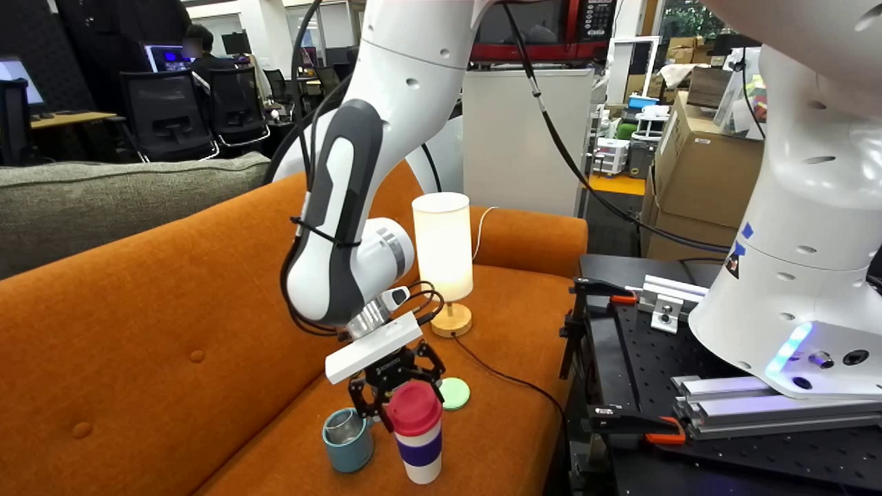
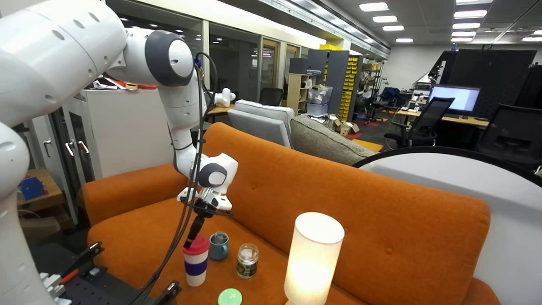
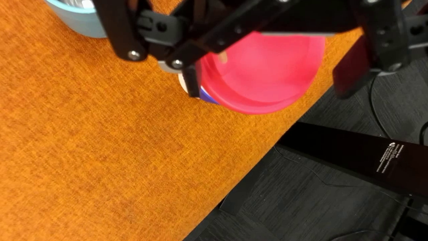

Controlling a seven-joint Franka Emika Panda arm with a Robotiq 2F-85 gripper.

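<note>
A white travel cup with a red lid (image 1: pixel 415 406) and a purple band (image 1: pixel 419 450) stands upright on the orange sofa seat. My gripper is open over it, tilted. In the wrist view the red lid (image 3: pixel 266 72) lies between the two spread fingers, nearer the left finger (image 3: pixel 193 80); a gap shows before the right one (image 3: pixel 353 72). From the second exterior view, the fingertips are at the height of the lid (image 2: pixel 197 244), and whether they touch it is unclear.
A blue mug (image 1: pixel 348 450) holding something metallic stands close beside the cup. Nearby are a glass jar (image 2: pixel 247 261), a green disc (image 1: pixel 454 393) and a lit lamp (image 1: pixel 444 248) with a trailing cord. The sofa back rises behind; the seat's front edge is near.
</note>
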